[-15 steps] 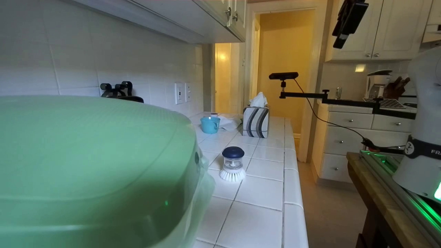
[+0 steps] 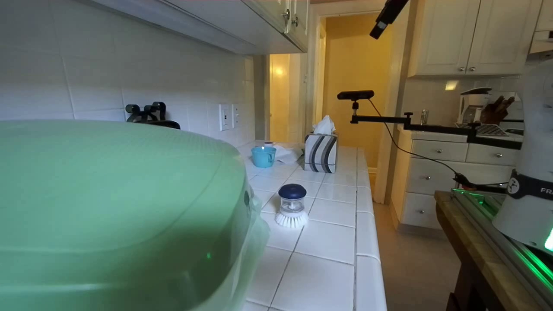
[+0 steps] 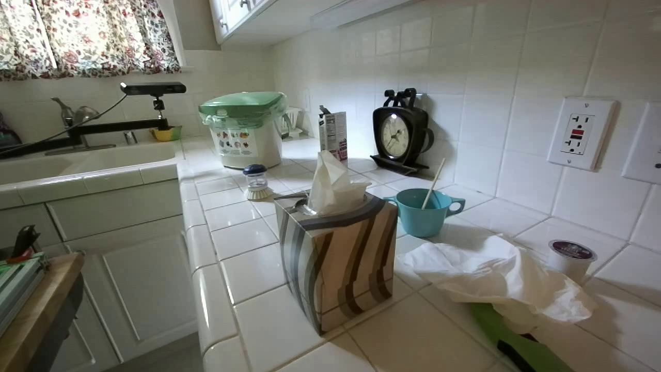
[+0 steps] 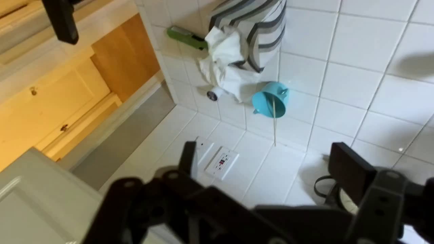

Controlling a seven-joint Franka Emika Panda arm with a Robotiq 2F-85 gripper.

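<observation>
My gripper stands open in the wrist view, its two dark fingers wide apart with nothing between them. In exterior view 1 only a dark part of it shows at the top edge, high above the counter. A turquoise cup (image 3: pixel 423 214) with a thin stick in it stands on the tiled counter. Beside it are a striped tissue box (image 3: pixel 337 260) and a crumpled white tissue (image 3: pixel 496 273). A dish brush with a dark blue knob (image 2: pixel 292 191) stands bristles down. All of these lie well apart from my fingers.
A green-lidded bin (image 3: pixel 245 133) fills the counter's far end, near a small box (image 3: pixel 334 133) and a black clock (image 3: pixel 399 133). A coffee pod (image 3: pixel 570 257) and a green-handled tool (image 3: pixel 496 325) lie by the tissue. Cabinets overhang the wall side; tiles around the brush are clear.
In exterior view 1 the dark gripper part has moved left and up, and less of it shows. The objects on the counter have stayed in place.
</observation>
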